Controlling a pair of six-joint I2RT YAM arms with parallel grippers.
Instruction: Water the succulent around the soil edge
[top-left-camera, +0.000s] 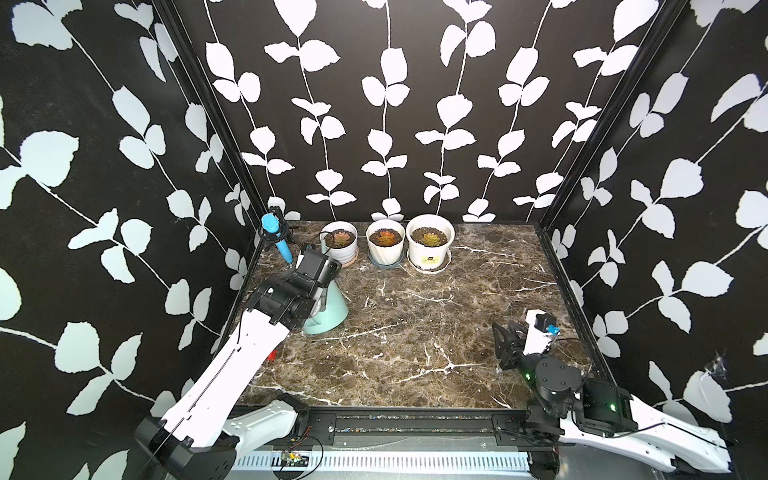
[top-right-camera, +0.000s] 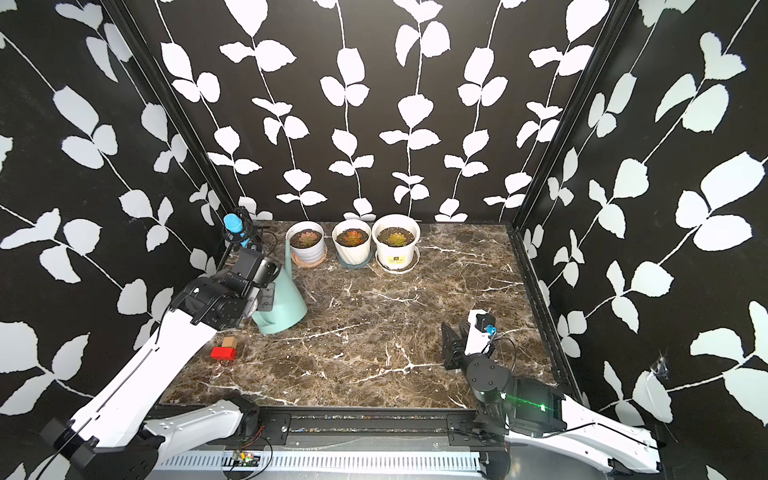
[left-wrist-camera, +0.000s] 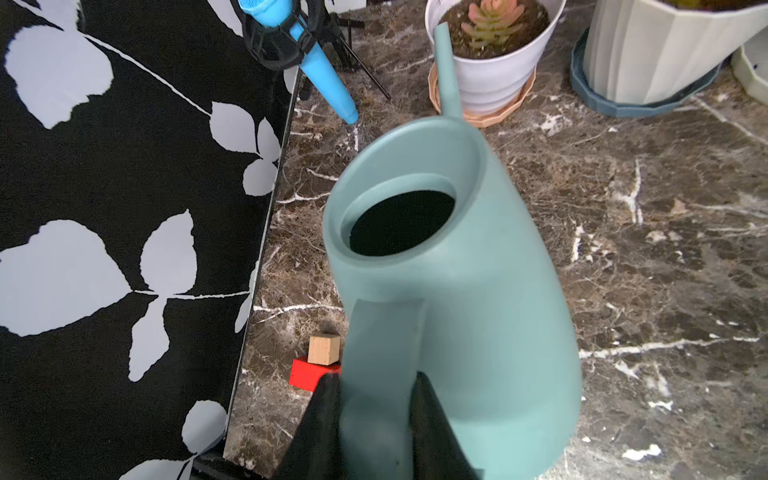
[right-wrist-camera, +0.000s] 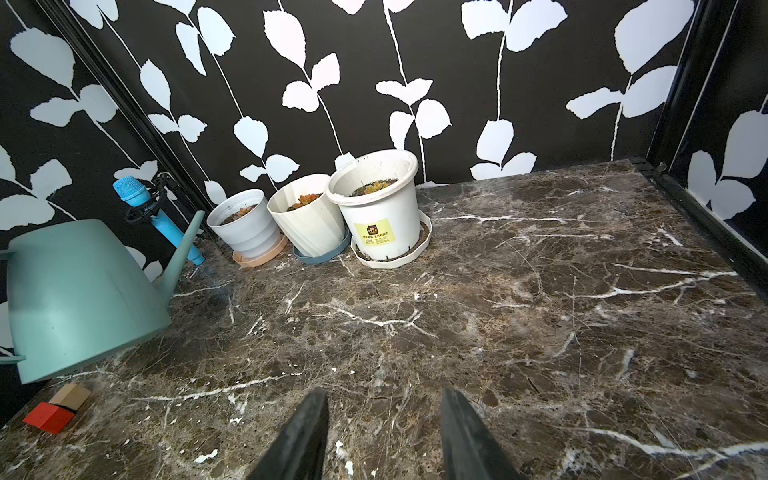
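A mint watering can (top-right-camera: 281, 308) is held by its handle in my left gripper, the fingers on either side of it. The can's spout (left-wrist-camera: 448, 72) reaches up to the left pot (top-right-camera: 306, 249), whose small pink succulent (left-wrist-camera: 493, 20) grows in dark soil. Two more potted succulents, in the middle pot (top-right-camera: 352, 246) and the larger right pot (top-right-camera: 395, 249), stand beside it. My right gripper is low at the front right, with bare table between its fingertips; whether anything sits deeper between them is hidden.
A blue microphone (right-wrist-camera: 164, 222) on a black stand is at the back left. A red block (top-right-camera: 223, 353) and a wooden block (top-right-camera: 229, 341) lie at the front left. The table's middle and right are clear.
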